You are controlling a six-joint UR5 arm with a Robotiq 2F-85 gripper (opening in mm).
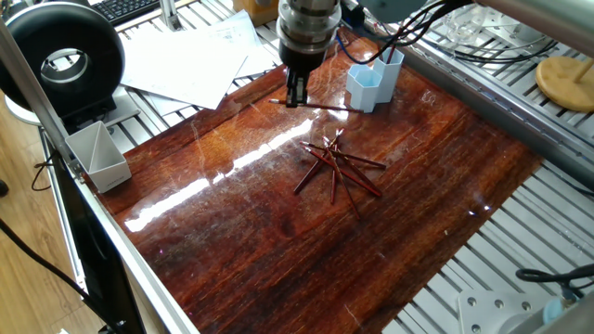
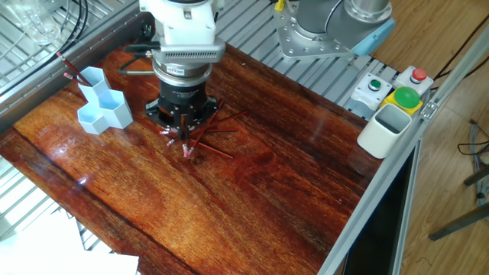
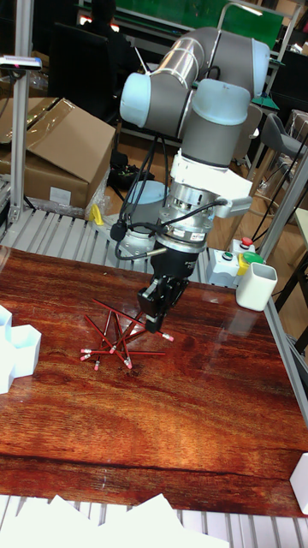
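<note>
My gripper (image 1: 296, 99) is shut on a dark red pencil (image 1: 325, 105), which lies crosswise in the fingers with its pale eraser end to the left in exterior view 1. In exterior view 3 the gripper (image 3: 153, 321) hangs over the right side of a loose pile of red pencils (image 3: 111, 340). From exterior view 1 that pile (image 1: 339, 167) shows as a crossed heap on the table. A pale blue holder of joined hexagonal cups (image 1: 362, 96) stands at the table's back right; in exterior view 2 a couple of pencils (image 2: 72, 71) stick out of its rear cup.
On the wooden table (image 2: 229, 214) there is wide free room around the pile. A white cup (image 2: 384, 131) sits at one edge, beside the button boxes (image 2: 370, 92). White papers (image 1: 176, 65) lie beyond the table's left back edge.
</note>
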